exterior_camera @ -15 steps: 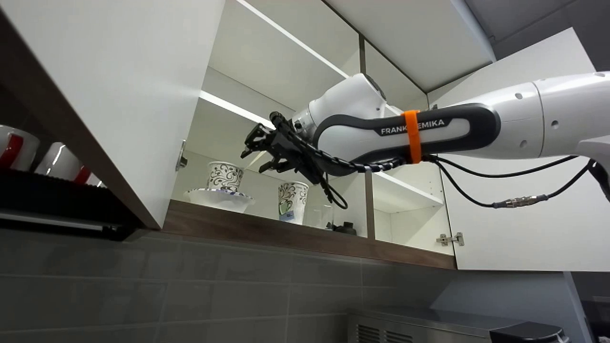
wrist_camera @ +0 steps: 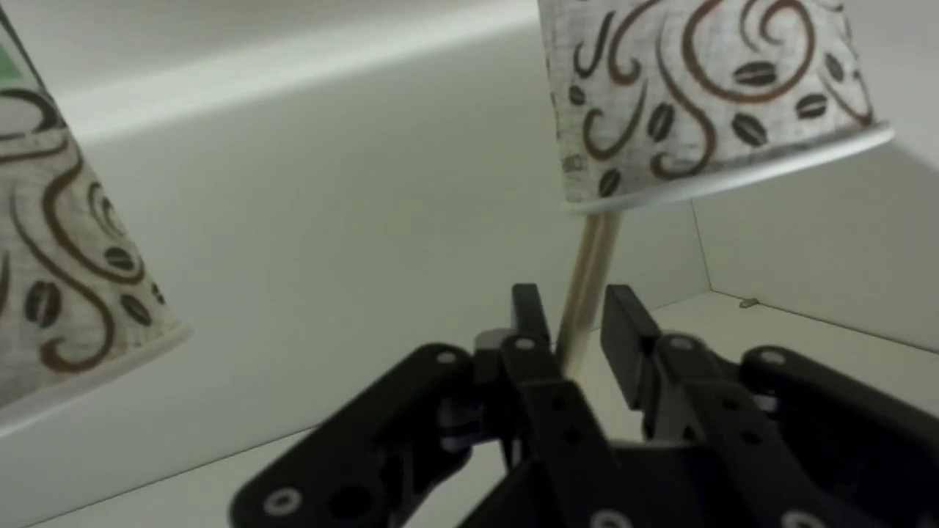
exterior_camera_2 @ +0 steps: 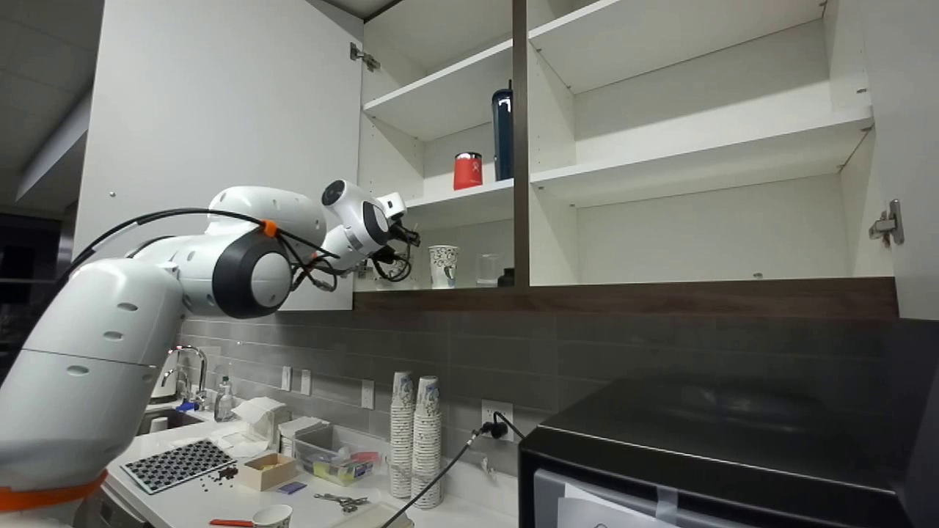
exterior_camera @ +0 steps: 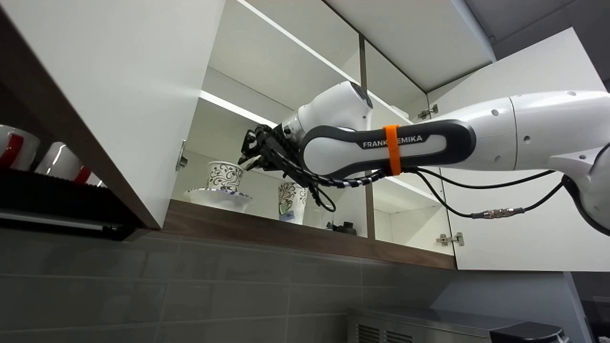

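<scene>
In the wrist view, a patterned paper cup (wrist_camera: 704, 97) appears at the top right with its rim facing down the picture. From its rim two thin pale sticks, close together, run between the two fingers of my gripper. The fingers stand part open, with a visible gap between the sticks and the right finger. In exterior view 1 this cup (exterior_camera: 224, 176) stands in a white bowl (exterior_camera: 220, 200) on the cabinet's bottom shelf. My gripper (exterior_camera: 247, 155) is just right of and above its rim.
A taller patterned cup (exterior_camera: 292, 201) stands right of the bowl, with a clear glass (exterior_camera_2: 488, 268) and a dark object (exterior_camera: 344, 228) beyond. A shelf board with a red tumbler (exterior_camera_2: 468, 171) lies above. An open cabinet door (exterior_camera: 114, 85) bounds the left.
My arm has moved left and slightly down in exterior view 1, bringing the gripper closer to the cup in the bowl. The fingers look closer together. The cups and bowl have stayed put.
</scene>
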